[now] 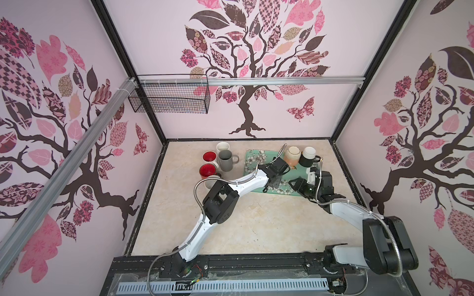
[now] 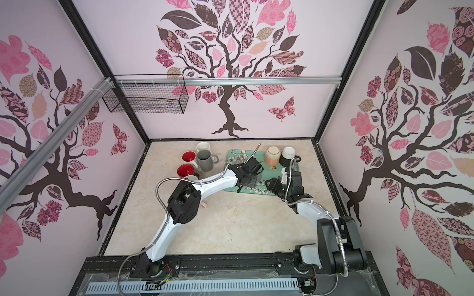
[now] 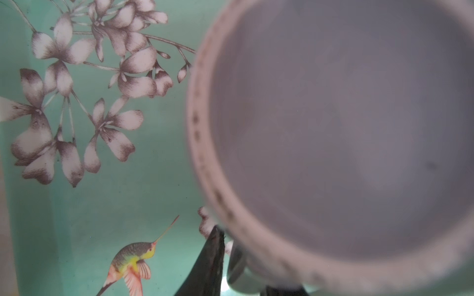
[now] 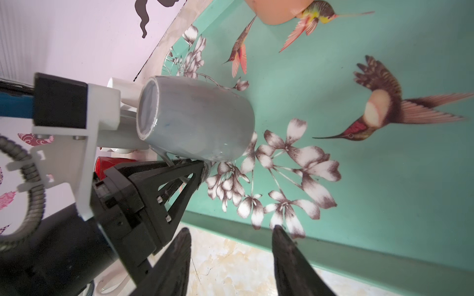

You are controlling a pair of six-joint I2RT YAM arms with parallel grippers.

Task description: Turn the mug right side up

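A grey mug point(image 4: 200, 118) stands on the green tray point(image 4: 395, 197), largely hidden behind my left gripper in both top views. In the left wrist view its round end point(image 3: 340, 128) fills much of the picture, with my left fingers point(image 3: 207, 266) just below the rim. My left gripper point(image 1: 279, 172) is at the mug's side; whether it holds it cannot be told. My right gripper stands open over the tray's front edge, to the right of the mug, nothing between its fingers.
A peach mug point(image 1: 292, 157) and a black-and-white mug point(image 1: 308, 156) stand at the tray's back right. Several mugs, red point(image 1: 207, 171), grey point(image 1: 226, 160) and white, stand left of the tray. The front of the table is clear.
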